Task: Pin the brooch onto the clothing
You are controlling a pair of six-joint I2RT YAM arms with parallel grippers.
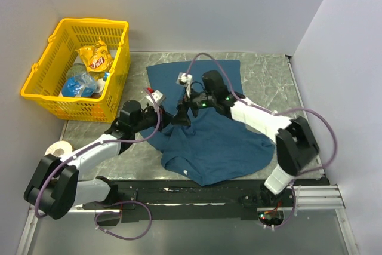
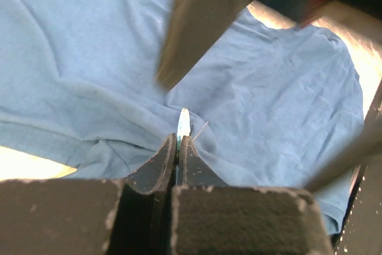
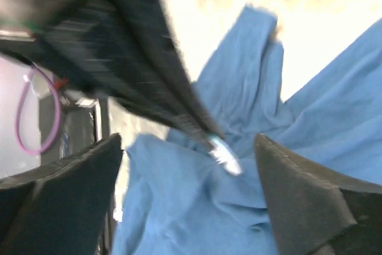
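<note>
The blue clothing (image 1: 221, 147) lies spread on the table, with raised folds under both grippers. Between the tips of my left gripper, which is shut, sits a small whitish brooch (image 2: 184, 122); a thin pin (image 2: 201, 131) sticks out beside it. The right wrist view shows the brooch (image 3: 225, 156) close over a fold, but whether the pin passes through the fabric cannot be told. My right gripper stands open, its two fingers (image 3: 310, 198) apart on either side of the brooch and the left fingertips.
A yellow basket (image 1: 89, 111) with packets and a bottle stands at the back left. A tape roll (image 1: 59, 148) lies on the left. The two grippers are very close together over the clothing. Bare table shows at the right.
</note>
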